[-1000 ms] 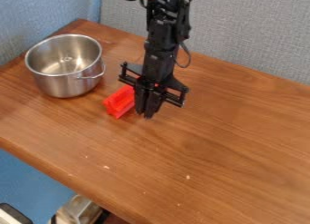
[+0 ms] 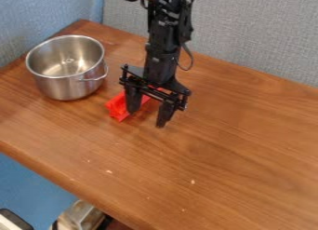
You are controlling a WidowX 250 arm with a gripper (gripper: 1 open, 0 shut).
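Note:
The black gripper (image 2: 151, 109) hangs low over the wooden table, its fingers spread open. A red object (image 2: 118, 106) lies on the table under and just left of it, partly hidden behind the gripper's left finger. Whether the gripper touches the red object is hard to tell.
A steel pot (image 2: 65, 75) stands at the back left of the wooden table. The right and front of the table are clear. A padded grey wall rises behind, and the table's left edge drops to a blue floor.
Over the last second the gripper's fingers have spread apart, the right one moving rightward. The red object and pot look about where they were.

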